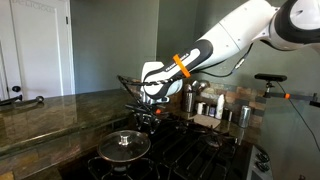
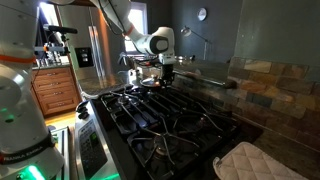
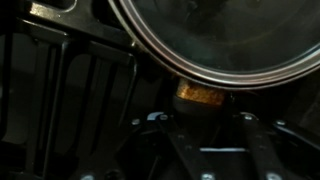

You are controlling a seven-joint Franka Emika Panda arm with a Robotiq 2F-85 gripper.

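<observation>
A pan with a glass lid and silver knob sits on the stove at lower middle in exterior view 1. In the wrist view the pan's metal rim fills the top, and its short handle, brownish at the base, points toward me. My gripper is around that handle, shut on it, though the dark fingers are hard to make out. Exterior view 1 shows the gripper at the pan's far right side. The handle cannot be made out there.
Black burner grates cover the stove, with free burners beside the pan. Bottles stand against the tiled backsplash. A quilted pad lies on the near counter. Beyond the pan runs a stone counter.
</observation>
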